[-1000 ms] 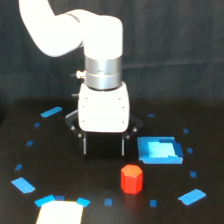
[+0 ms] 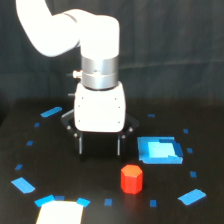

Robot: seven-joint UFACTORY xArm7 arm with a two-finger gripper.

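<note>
My gripper (image 2: 100, 147) hangs over the left-middle of the dark table, pointing down. Its two black fingers (image 2: 80, 144) stand wide apart with nothing visible between them, so it is open. A red-orange block (image 2: 131, 179) with a hexagonal outline sits nearer the camera, to the right of the fingers and apart from them. Right of the gripper lies a blue tray (image 2: 143, 157) with a pale blue patch inside.
A pale cream object (image 2: 60, 213) is cut off by the bottom edge at the left. Strips of light blue tape (image 2: 22, 185) and small dark blue squares (image 2: 108, 202) mark the table. Bare black surface lies between the gripper and the red-orange block.
My gripper has shifted slightly to the left, its fingers still apart. The red-orange block, the blue tray and the cream object have not moved.
</note>
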